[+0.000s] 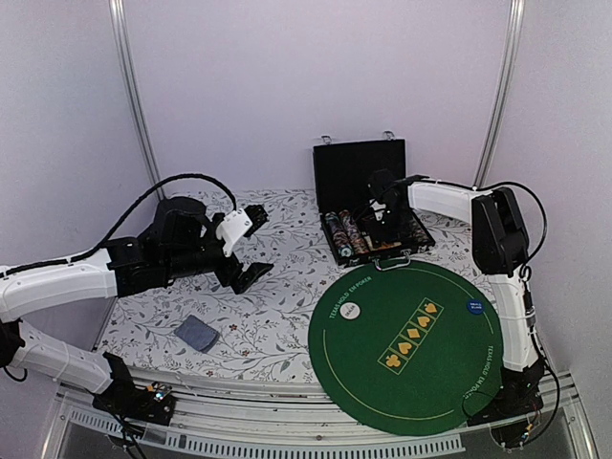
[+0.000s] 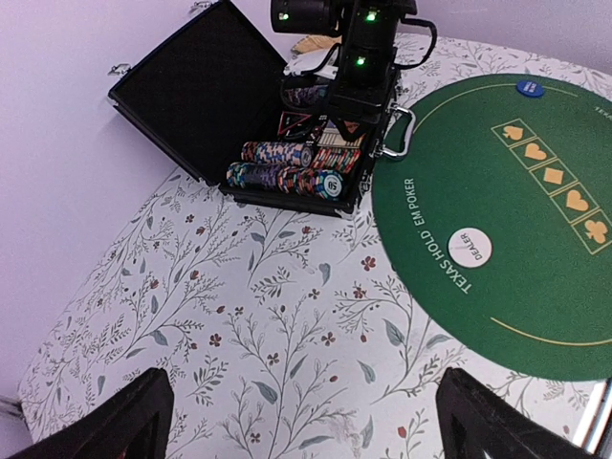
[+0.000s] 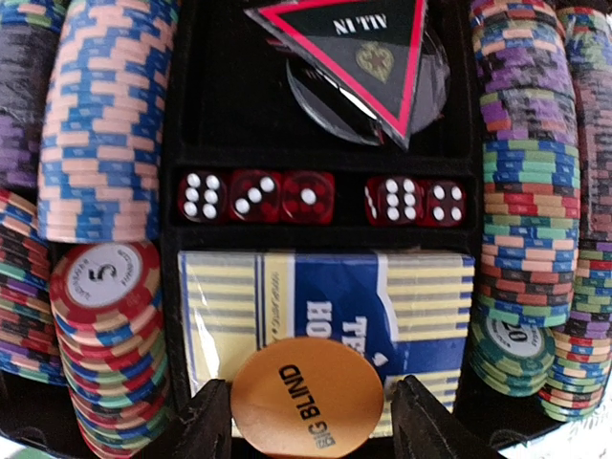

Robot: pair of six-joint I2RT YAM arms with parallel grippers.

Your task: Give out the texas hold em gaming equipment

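Observation:
The orange "BIG BLIND" button (image 3: 306,397) lies over the card decks (image 3: 421,306) in the right wrist view. My right gripper reaches down into the open poker case (image 1: 360,170), its fingers on either side of that button. The left finger looks close against the rim, while a narrow gap shows at the right. On the green poker mat (image 1: 421,392) lie the white dealer button (image 1: 350,311) and a blue button (image 1: 475,307). My left gripper stands open and empty above the floral cloth.
Chip stacks (image 3: 105,124) fill both sides of the case. Red dice (image 3: 307,197) and a triangular "ALL IN" marker (image 3: 354,57) sit behind the decks. A grey-blue cloth (image 1: 197,333) lies at the left; floral cloth between it and the mat is clear.

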